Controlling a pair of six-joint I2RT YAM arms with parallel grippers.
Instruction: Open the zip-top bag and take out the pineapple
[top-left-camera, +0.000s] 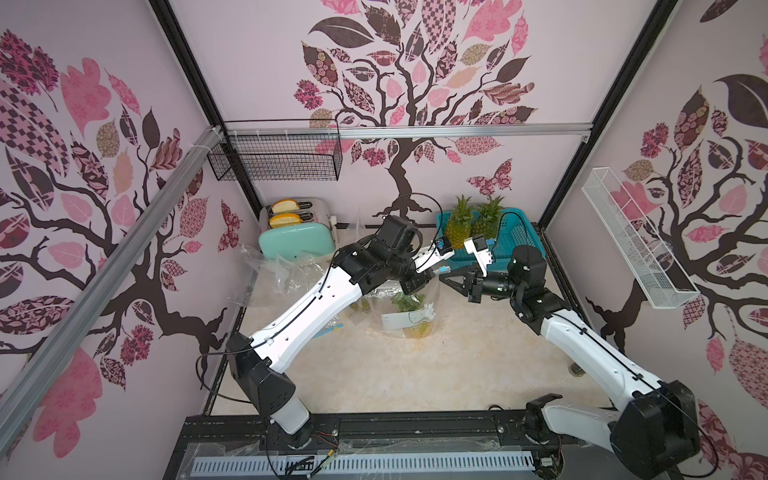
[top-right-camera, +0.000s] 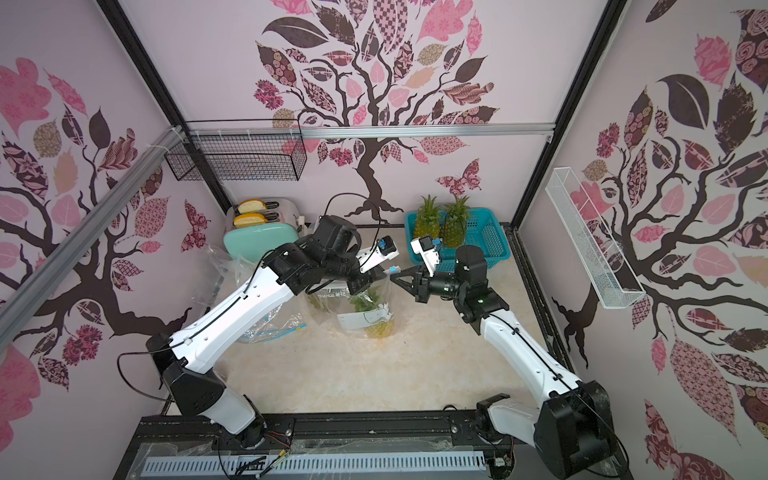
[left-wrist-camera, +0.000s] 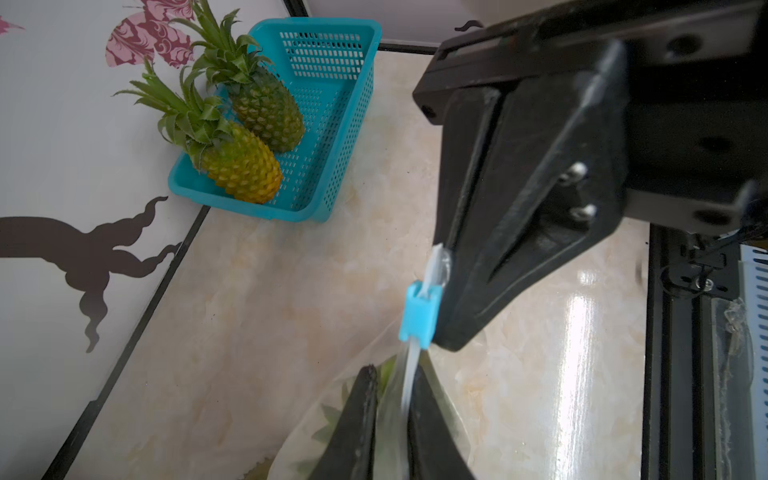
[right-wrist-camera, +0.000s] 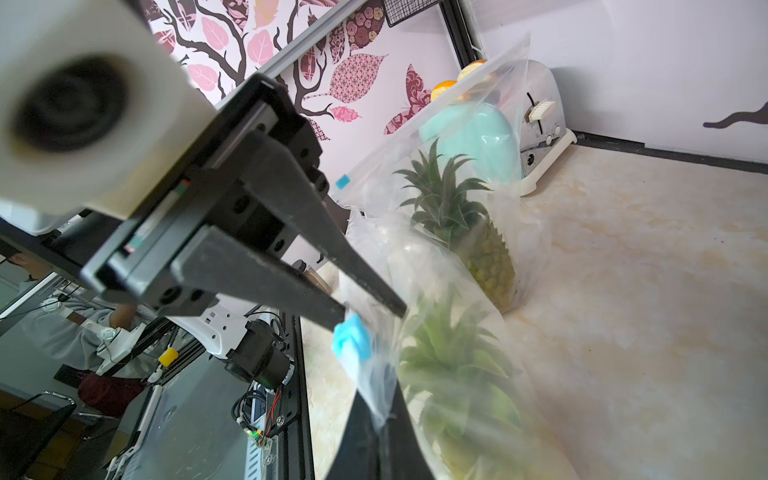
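A clear zip bag (top-left-camera: 428, 313) stands mid-table with a pineapple (right-wrist-camera: 456, 376) inside, its leaves visible through the plastic. The bag's blue slider (left-wrist-camera: 421, 313) sits high on the rim beside the right gripper's fingertips. My right gripper is shut on the thin bag rim near that slider. My left gripper has its fingers parted, the bag's rim running between them without being pinched. Seen from the right wrist, the left fingers (right-wrist-camera: 352, 256) stand apart just above the slider. The two grippers face each other over the bag.
To its left, another clear bag holds a second pineapple (right-wrist-camera: 480, 248). A turquoise basket (left-wrist-camera: 344, 160) with two pineapples is at the back right. A toaster (right-wrist-camera: 548, 120) stands back left. The front of the table is clear.
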